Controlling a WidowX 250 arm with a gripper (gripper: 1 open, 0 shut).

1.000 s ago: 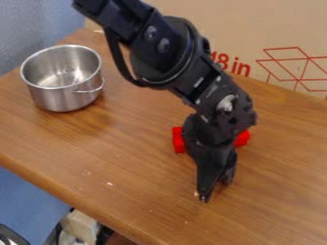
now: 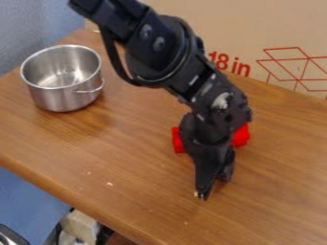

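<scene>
The black gripper (image 2: 207,188) reaches down to the wooden table (image 2: 115,172) right of centre, its fingertips low at the surface and nothing visible between them; it looks shut. Red objects (image 2: 242,136) lie just behind it, showing on both sides and partly hidden by the gripper. A steel pot (image 2: 61,88) with side handles stands at the back left.
A cardboard box (image 2: 269,38) printed in red stands along the back. The table's left edge drops to a blue area (image 2: 26,191), with some items at the bottom left. The front and right of the tabletop are clear.
</scene>
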